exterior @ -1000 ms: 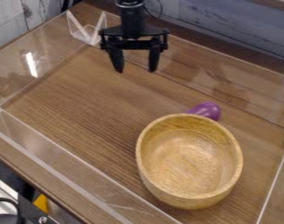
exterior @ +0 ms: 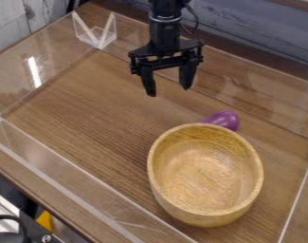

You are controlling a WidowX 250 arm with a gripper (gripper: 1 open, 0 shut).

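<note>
My black gripper [exterior: 169,74] hangs over the upper middle of the wooden table, its two fingers spread open with nothing between them. A purple eggplant-like object [exterior: 224,121] lies at the right of the table, just behind a large tan bowl [exterior: 206,207] in the lower right.
A clear wire-like rack or holder [exterior: 96,30] stands at the back left. The left and middle of the table [exterior: 86,123] are bare. Raised edges run along the back. A black object with a yellow part shows at the lower left edge.
My gripper has moved to the right and slightly down in the view, toward the purple object. The bowl and the purple object have not moved.
</note>
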